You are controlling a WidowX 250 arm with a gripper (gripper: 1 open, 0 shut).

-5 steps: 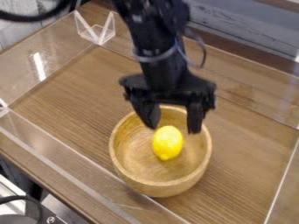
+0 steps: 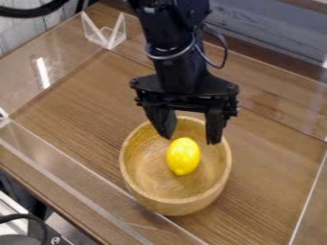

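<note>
A yellow egg-shaped object (image 2: pixel 183 156) sits inside a round tan bowl (image 2: pixel 140 176) in the lower middle of the camera view. My black gripper (image 2: pixel 188 126) hangs over the back of the bowl, above the yellow object. Its two fingers stand wide apart, one at each side, with nothing held between them, so it is open. The gripper's body hides part of the bowl's back rim.
The wooden work surface (image 2: pixel 76 110) is clear to the left and right of the bowl. Clear panels edge it at the sides, and a small clear bracket (image 2: pixel 105 29) stands at the back left. A black cable lies at the lower left corner.
Over the last second the gripper has shifted very slightly. The bowl and yellow object stay where they were.
</note>
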